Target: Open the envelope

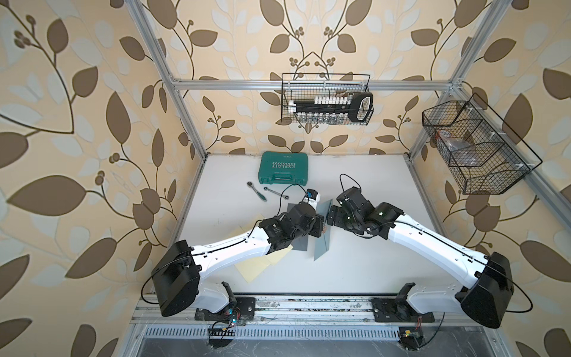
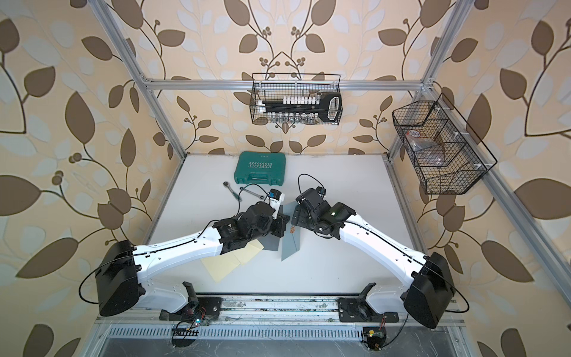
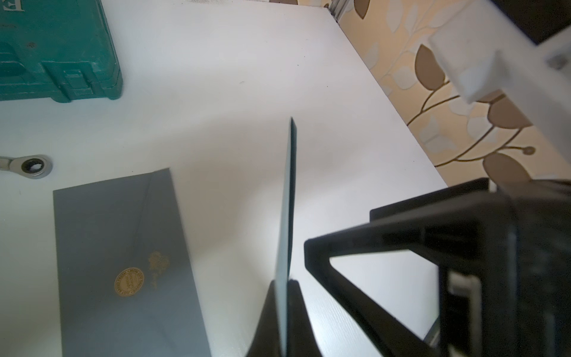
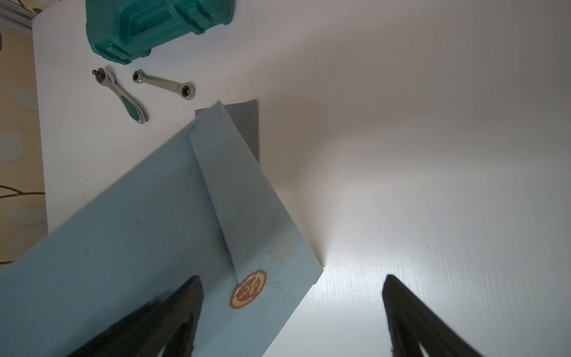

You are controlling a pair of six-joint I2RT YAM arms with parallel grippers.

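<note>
A blue-grey envelope (image 4: pixel 148 214) stands on edge above the table. In the left wrist view it appears as a thin upright strip, and my left gripper is shut on it. Its pointed flap (image 4: pixel 249 202), bearing a round orange seal (image 4: pixel 248 289), faces the right wrist camera; the flap lies against the body. My right gripper is open at the flap side. Its left finger (image 4: pixel 181 318) overlaps the envelope in view, its right finger (image 4: pixel 410 321) is over bare table; contact cannot be told.
A darker envelope (image 3: pixel 119 255) with a gold seal lies flat beneath the left arm. Pale yellow envelopes (image 1: pixel 261 264) lie in front of it. Behind are a green case (image 1: pixel 283 167), a ratchet (image 1: pixel 257 191) and a wrench (image 1: pixel 275 192). The table's right side is clear.
</note>
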